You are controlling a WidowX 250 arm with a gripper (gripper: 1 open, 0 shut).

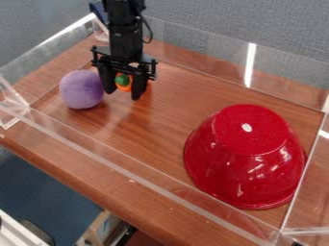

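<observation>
The black gripper [125, 79] hangs over the wooden tray floor at the back left, its fingers around or just in front of a small orange and green object [123, 83]. Whether it grips that object cannot be told. A purple ball [81, 89] rests just left of the gripper. A large red upturned bowl [244, 156] lies at the right front.
Clear plastic walls [249, 71] border the wooden surface [154, 144]. The middle and front left of the surface are free. A grey wall stands behind, and a blue floor shows at the lower left.
</observation>
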